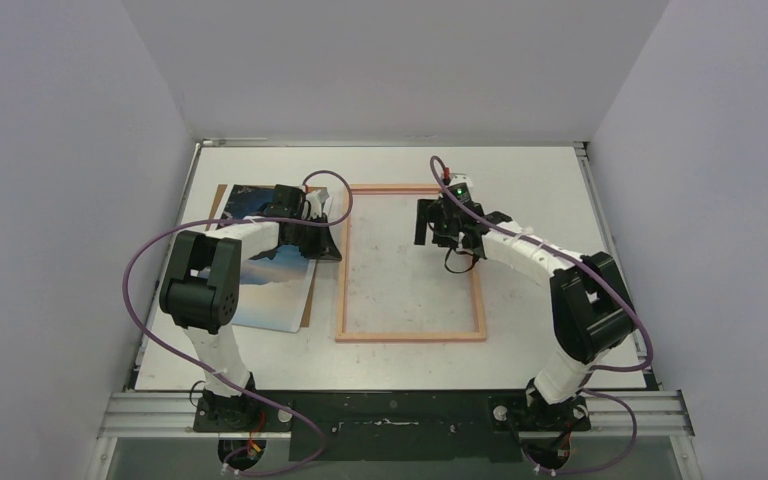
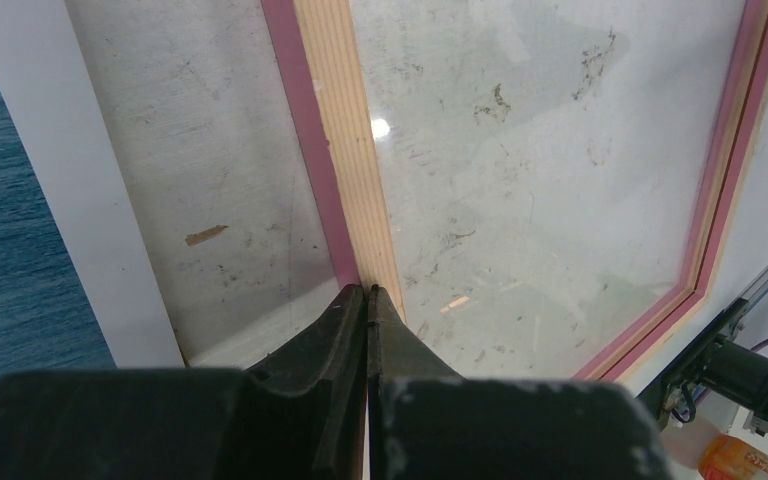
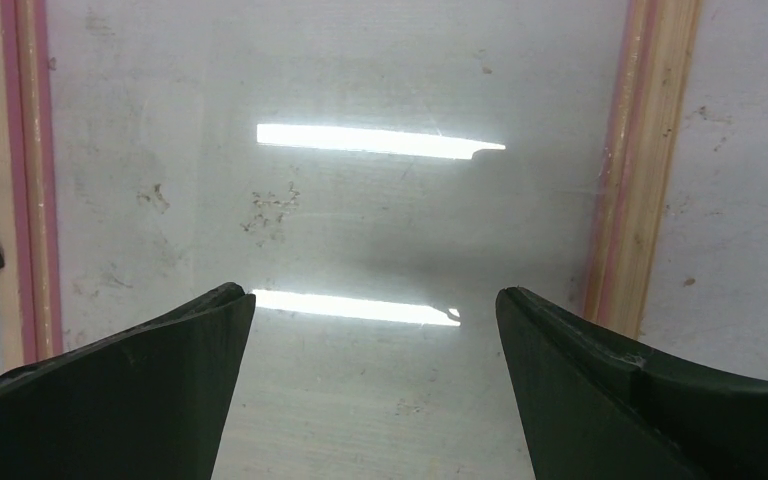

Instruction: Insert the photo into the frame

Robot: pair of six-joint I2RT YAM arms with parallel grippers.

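The wooden frame (image 1: 411, 337) lies flat in the middle of the table, with a bare whitish area inside its rails. To its left, partly under my left arm, lies the blue and white photo (image 1: 275, 302); its blue part (image 2: 20, 220) and white edge show in the left wrist view. My left gripper is shut, tips at the frame's left rail (image 2: 345, 130); nothing shows between them. Spread wide over the inside of the frame, my right gripper is open and empty, near the right rail (image 3: 648, 180).
A brown board (image 1: 308, 305) shows along the photo's right edge. Purple hoses (image 1: 160, 232) loop over both arms. The table right of the frame (image 1: 545, 190) and in front of it is free.
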